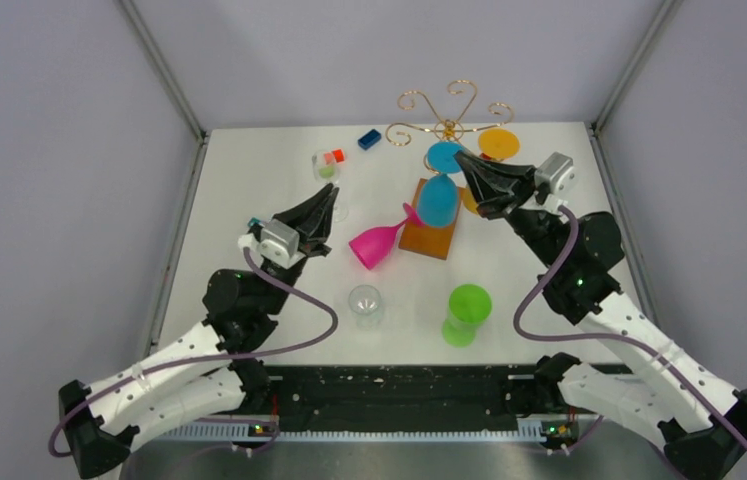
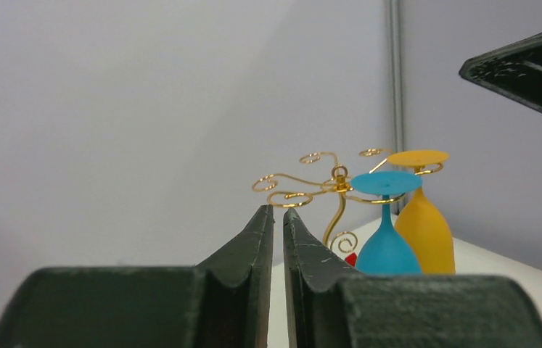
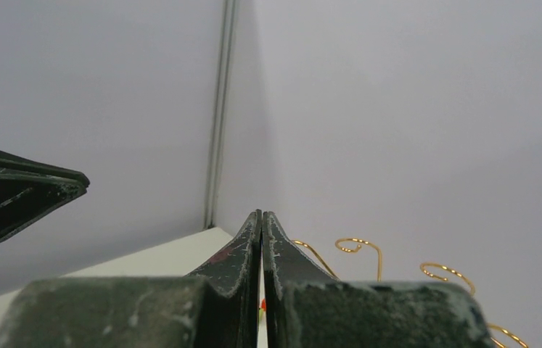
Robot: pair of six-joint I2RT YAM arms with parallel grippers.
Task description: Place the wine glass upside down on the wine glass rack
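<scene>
The pink wine glass point(image 1: 375, 246) lies on its side, bowl toward the front left and stem toward the wooden board. My right gripper point(image 1: 459, 154), shut with nothing between its fingers, is up beside the blue glass's foot, well away from the pink glass. To the left, my left gripper point(image 1: 334, 188) is empty too; a narrow gap shows between its fingers. The gold rack point(image 1: 448, 130) stands at the back. From it hang a blue glass point(image 2: 387, 250) and a yellow glass point(image 2: 425, 228), bowls down.
A clear glass point(image 1: 366, 303) and a green glass point(image 1: 466, 313) stand near the front. The wooden board point(image 1: 431, 241) lies below the blue glass. Another clear glass point(image 1: 325, 168) and a blue block point(image 1: 370, 140) are at the back left.
</scene>
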